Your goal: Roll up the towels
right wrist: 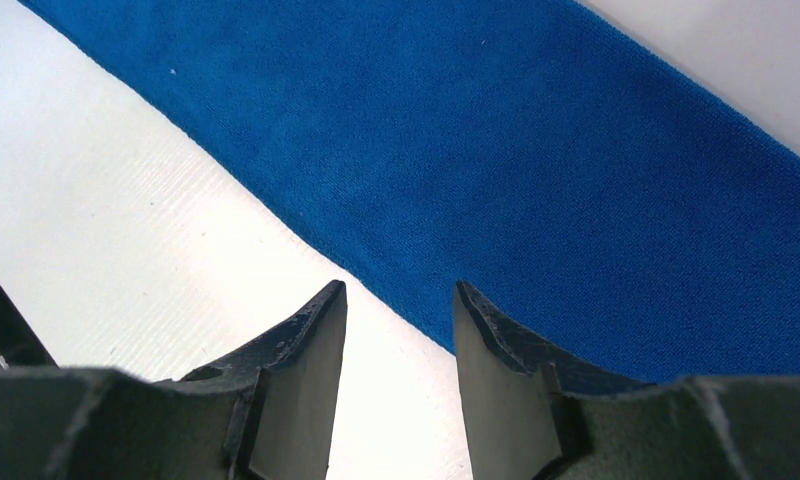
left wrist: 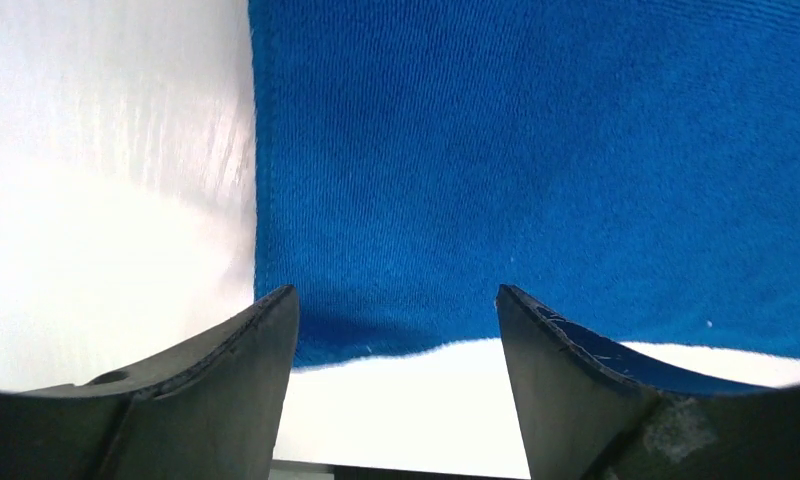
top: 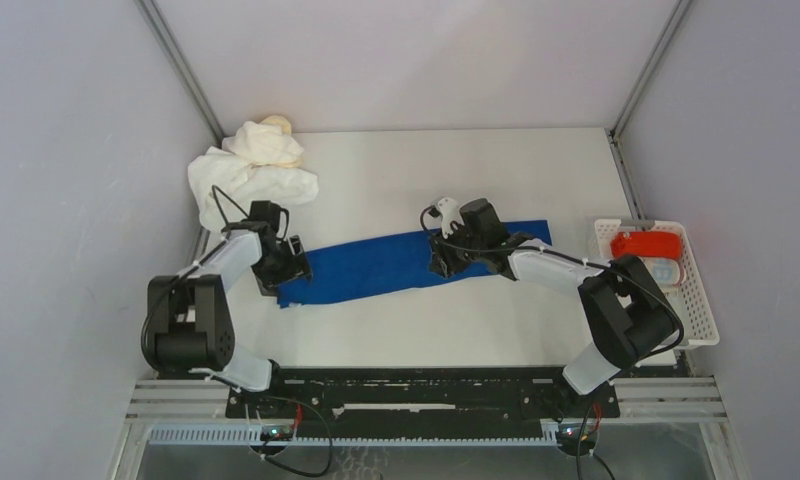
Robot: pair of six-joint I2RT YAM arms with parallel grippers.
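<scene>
The blue towel (top: 376,266) lies stretched across the table in a long flat strip. Over its left end my left gripper (top: 301,258) stands with parted fingers; the left wrist view shows the towel's near left corner (left wrist: 366,330) between and beneath the fingertips, with none of it visibly pinched. Farther right, my right gripper (top: 442,264) hovers over the strip's right half. In the right wrist view its fingers are open, the towel's near edge (right wrist: 376,285) running across below the gap. Whether either fingertip touches cloth cannot be told.
A heap of white towels (top: 251,165) sits at the back left, close to my left arm. On the right a white basket (top: 704,310) holds a red item (top: 648,245). Bare table (top: 406,335) lies in front of the blue strip and behind it.
</scene>
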